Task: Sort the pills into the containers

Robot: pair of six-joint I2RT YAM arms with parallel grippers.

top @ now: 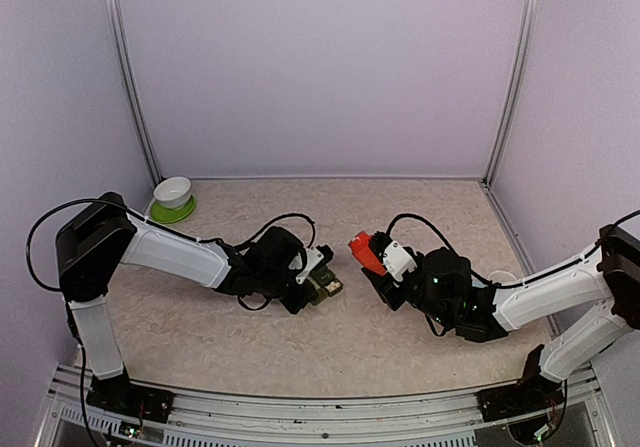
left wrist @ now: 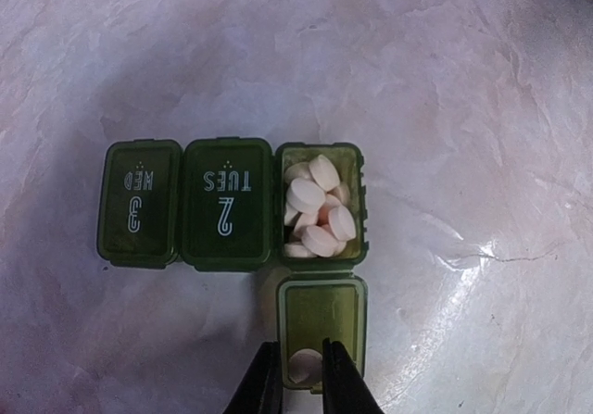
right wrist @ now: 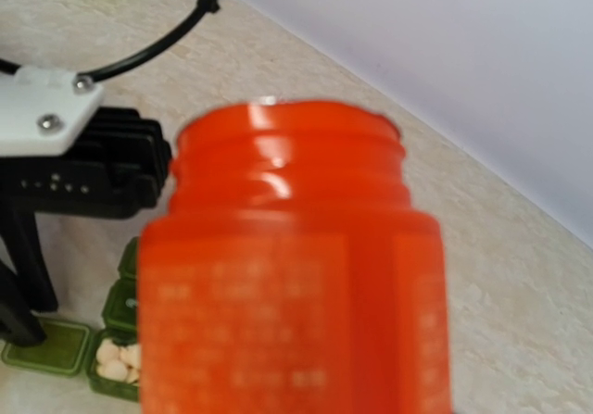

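Observation:
A green pill box lies on the table, with shut lids marked WED and TUES. Its end compartment is uncovered and holds several pale pills. That compartment's lid is folded back flat, and a single pill rests at its far end. Over this lid, my left gripper is partly open, its fingertips on either side of the lone pill; contact is unclear. My right gripper is shut on an orange bottle, whose mouth is uncapped and which looks tilted from above.
A white bowl and a green plate stand at the back left. Beside the right arm lies a pale round object, partly hidden. Open table surface spreads in front of both grippers.

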